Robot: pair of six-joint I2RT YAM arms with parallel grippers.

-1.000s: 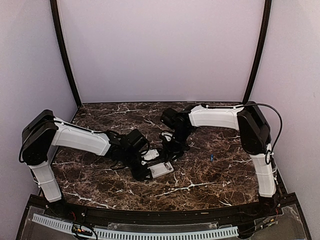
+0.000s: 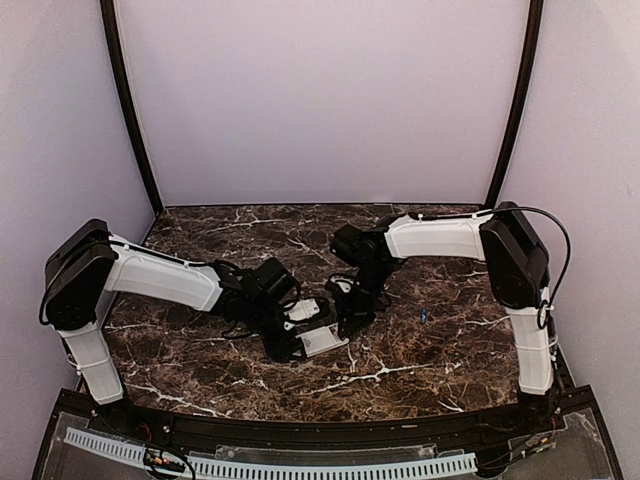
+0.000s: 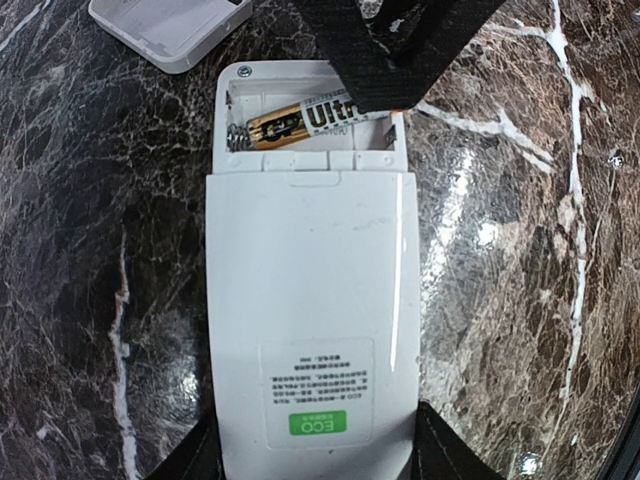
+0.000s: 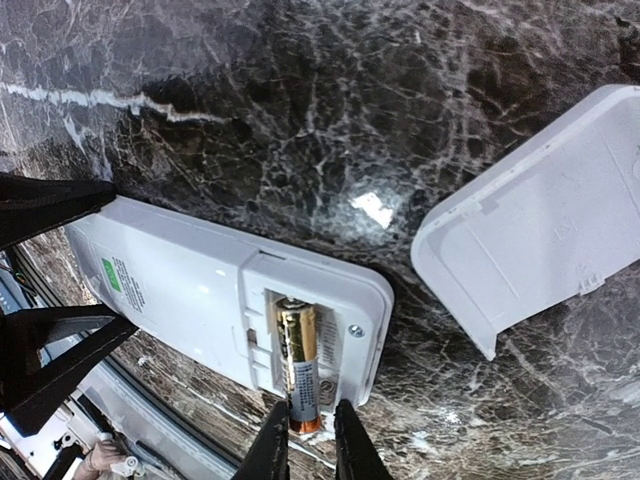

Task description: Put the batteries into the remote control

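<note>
The white remote (image 3: 310, 260) lies back side up, its battery compartment uncovered, with my left gripper (image 2: 295, 345) shut on its far end from the compartment. One AA battery sits slanted inside the compartment in the left wrist view, its gold end by a spring. My right gripper is over the battery's orange end, fingers close around or beside it; whether it grips cannot be told. The loose battery cover (image 4: 530, 220) lies apart, next to the compartment end.
A small blue object (image 2: 423, 315), too small to identify, lies on the marble table right of the right gripper. The back and front right of the table (image 2: 440, 370) are clear.
My right gripper has moved a little right and toward the table's front, over the compartment end of the remote. The left arm and remote look still.
</note>
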